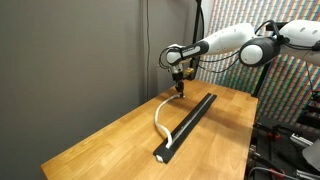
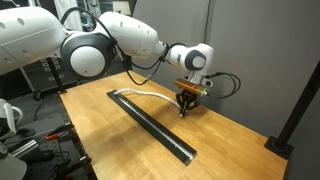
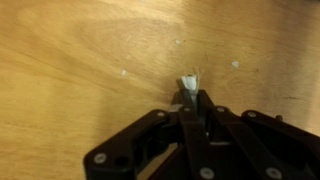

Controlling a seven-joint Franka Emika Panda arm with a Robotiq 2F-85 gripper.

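A white rope [image 1: 158,118] lies in a curve on the wooden table, its far end rising to my gripper [image 1: 180,93]. In the second exterior view the rope [image 2: 150,94] runs from the left end of a long black channel to the gripper [image 2: 183,113], low over the table. The black channel [image 1: 190,125] lies straight beside the rope, apart from the gripper. In the wrist view my gripper is shut on the white rope end [image 3: 189,82], whose frayed tip sticks out past the fingertips.
Bare wooden table [image 2: 235,135] stretches around the channel. A grey wall panel [image 1: 90,70] stands along the table's back edge, close to the gripper. Loose cables [image 2: 225,85] hang by the arm's wrist.
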